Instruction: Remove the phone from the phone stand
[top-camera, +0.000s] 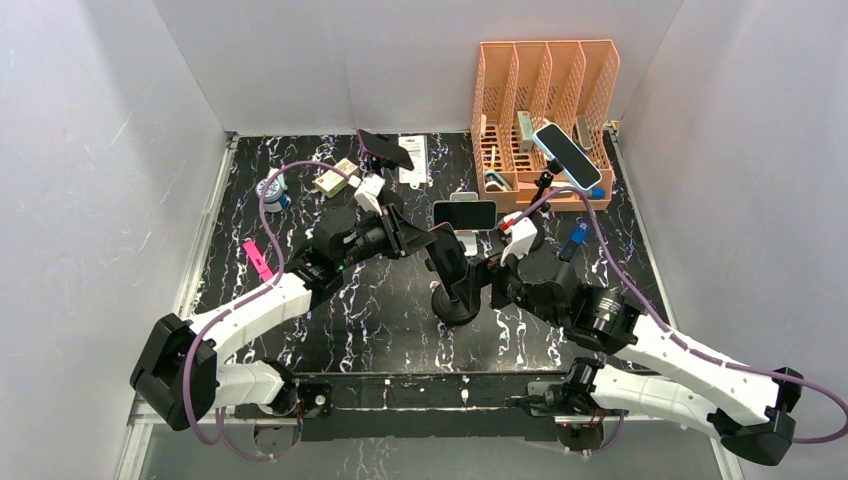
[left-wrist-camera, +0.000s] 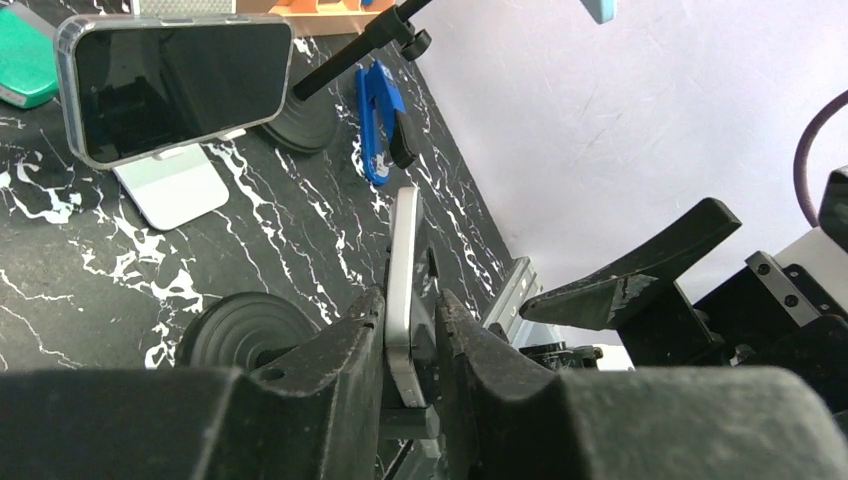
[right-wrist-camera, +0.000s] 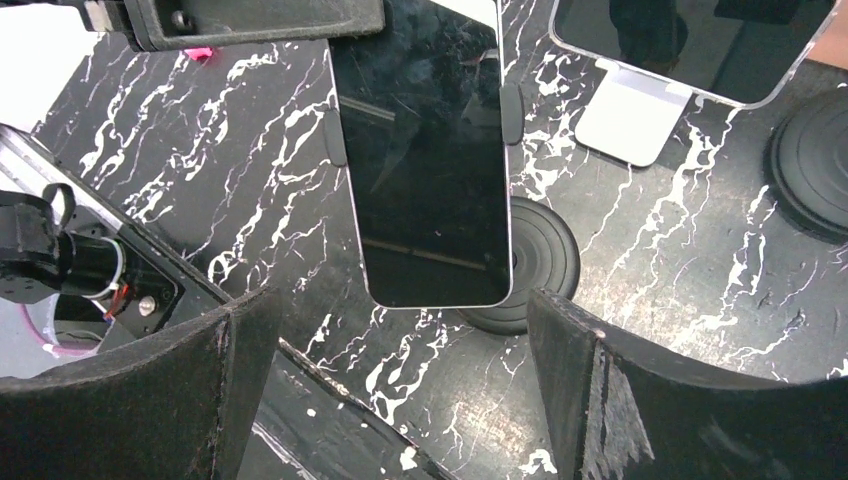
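The dark phone (top-camera: 447, 255) rests tilted in the central black stand (top-camera: 454, 308), its screen facing the right wrist camera (right-wrist-camera: 425, 180). My left gripper (top-camera: 408, 240) is at the phone's upper end; in the left wrist view its fingers straddle the phone's edge (left-wrist-camera: 402, 290), part open, and whether they grip it is unclear. My right gripper (top-camera: 482, 280) stands open just in front of the phone's lower part, with nothing between its fingertips in the right wrist view.
Another phone lies on a silver stand (top-camera: 464, 212) behind. Black stands with devices (top-camera: 385, 150) (top-camera: 566, 155) stand either side, a peach organiser (top-camera: 545, 70) at the back, a blue stapler (top-camera: 575, 239) at the right.
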